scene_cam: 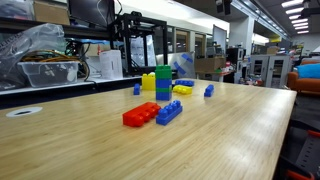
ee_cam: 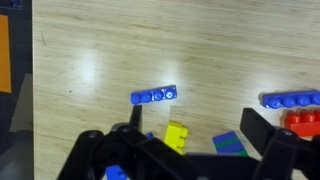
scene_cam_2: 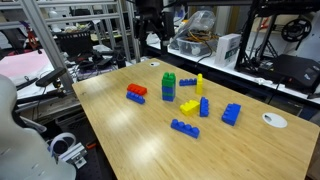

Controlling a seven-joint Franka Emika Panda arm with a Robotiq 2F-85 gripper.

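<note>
A stack of green and blue bricks (scene_cam_2: 168, 87) stands upright on the table; in the wrist view it shows as blue and green stripes, partly behind the fingers. Beside it lie a red brick (scene_cam: 142, 114) and a long blue brick (scene_cam: 169, 112). Another long blue brick (ee_cam: 153, 95) rests alone on bare wood, with a yellow brick (ee_cam: 176, 136) close by. My gripper is open above the table, its dark fingers wide apart and no brick held between them. Part of the stack and another blue brick are covered by the fingers in the wrist view.
Several more bricks sit toward the wall side, among them an upright yellow one (scene_cam_2: 199, 82) and a thick blue one (scene_cam_2: 231, 114). A white disc (scene_cam_2: 275, 120) lies flat near the wall. The near part of the wooden table (scene_cam_2: 170, 158) is clear.
</note>
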